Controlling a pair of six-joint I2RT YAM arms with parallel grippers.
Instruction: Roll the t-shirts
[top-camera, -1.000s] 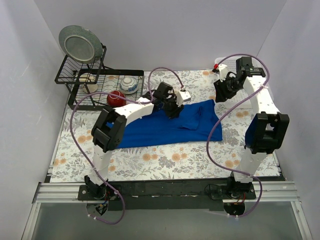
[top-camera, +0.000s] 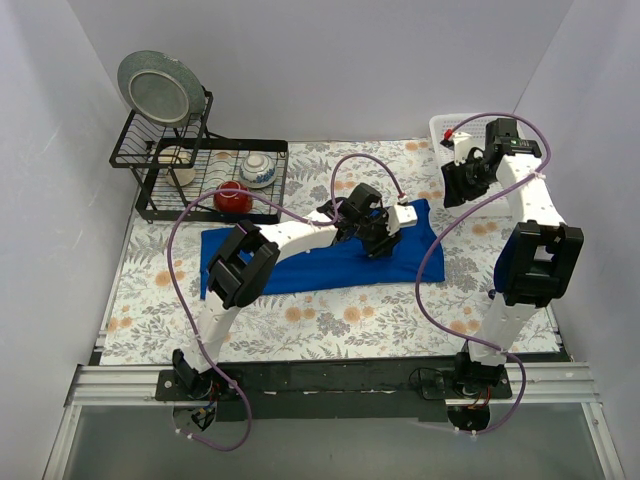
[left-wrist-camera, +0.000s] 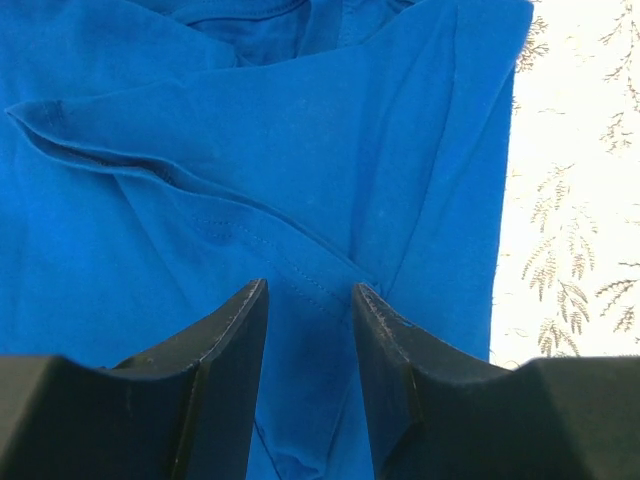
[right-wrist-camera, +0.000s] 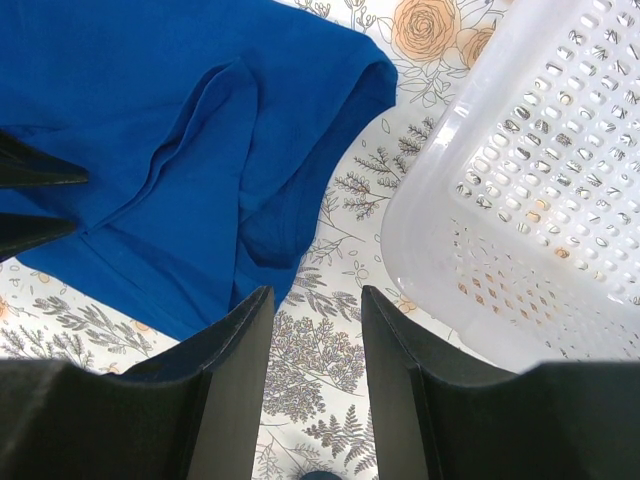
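A blue t-shirt (top-camera: 340, 275) lies spread in a long flat strip across the table, with a folded-over flap and a few creases towards its right end. In the left wrist view the shirt (left-wrist-camera: 270, 120) fills most of the picture, and my left gripper is partly open above a fold, no cloth between its fingers. My right gripper stands open and empty past the shirt's right end, by the white basket (right-wrist-camera: 450, 200). The left arm hides part of the shirt from the top view.
A black dish rack (top-camera: 215, 180) with a plate, a red bowl and a patterned bowl stands at the back left. The white basket is at the back right, beneath the right gripper. Bare floral tablecloth (top-camera: 350, 325) lies in front of the shirt.
The left gripper has moved right over the shirt towards its folded end. My right gripper has shifted slightly right, towards the basket.
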